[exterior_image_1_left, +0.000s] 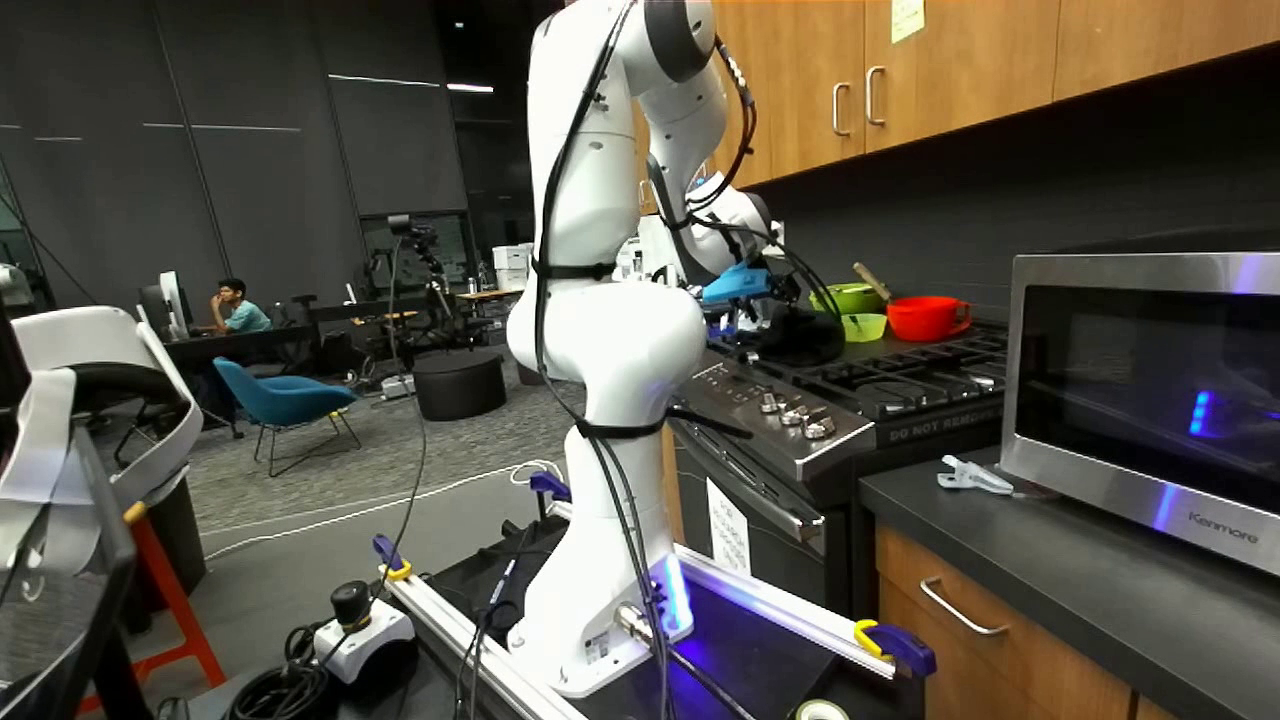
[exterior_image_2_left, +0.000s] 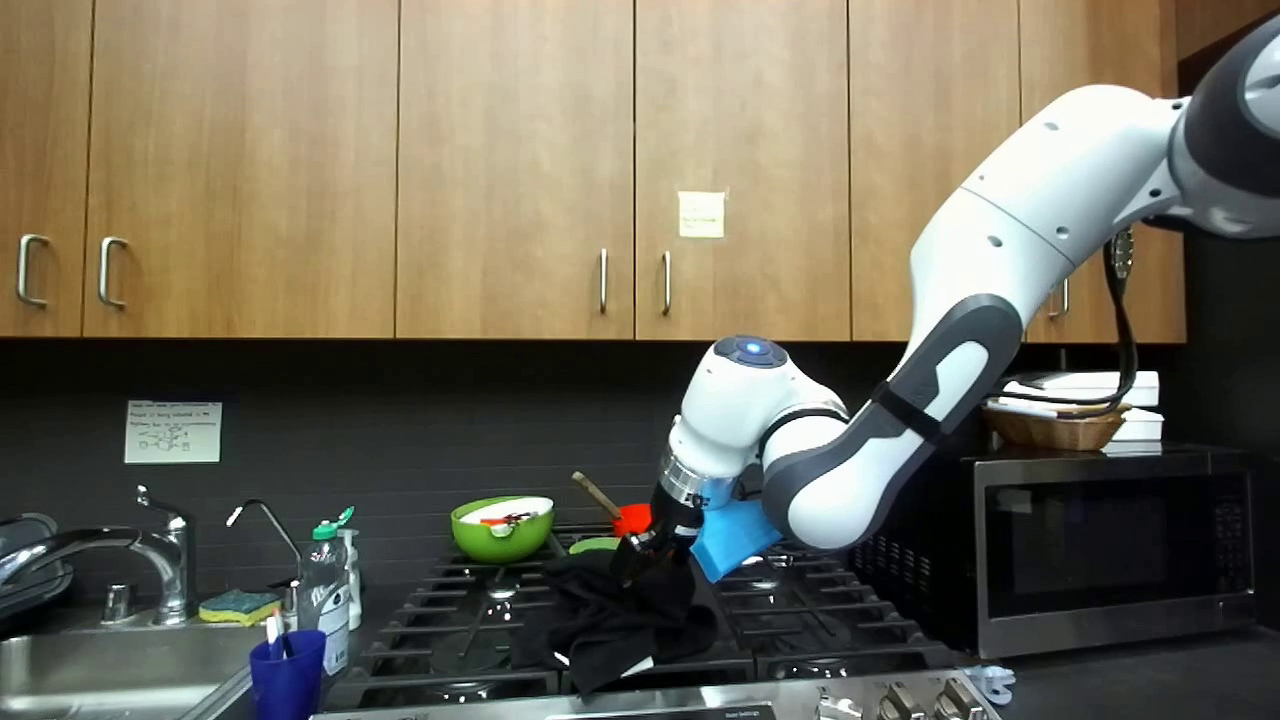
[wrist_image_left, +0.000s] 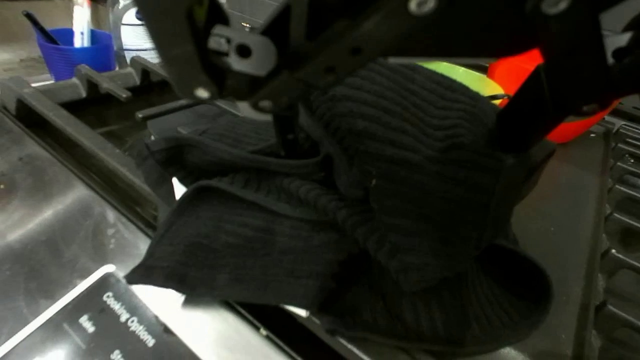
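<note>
A crumpled black ribbed cloth (exterior_image_2_left: 630, 636) lies heaped on the middle of the stove top. In the wrist view the cloth (wrist_image_left: 264, 246) fills most of the picture, with a raised fold near its far side. My gripper is open, its two dark fingers standing on either side of that fold. The left finger's tip goes down into a hollow of the cloth; whether the right one touches it I cannot tell, black against black. From the front, the gripper (exterior_image_2_left: 643, 562) shows low at the cloth's top, tilted down.
Behind the cloth stand a green bowl (exterior_image_2_left: 504, 544) with things in it and a red pot (exterior_image_1_left: 926, 319). A blue cup (exterior_image_2_left: 288, 674) and a soap bottle (exterior_image_2_left: 324, 594) are by the sink at left. The microwave (exterior_image_2_left: 1116, 546) stands at right.
</note>
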